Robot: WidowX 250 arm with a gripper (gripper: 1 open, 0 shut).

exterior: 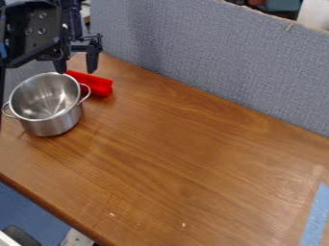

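Observation:
My black gripper (76, 64) is at the upper left, open, above and behind a steel pot (48, 120) with two side handles. A red elongated object (95, 85) lies on the wooden table just behind and right of the pot, below the gripper. Part of it is hidden by the pot or the gripper.
The wooden table (193, 163) is bare across its middle and right. A grey padded wall (218, 67) runs along the back. A light blue strip (315, 216) is at the lower right edge.

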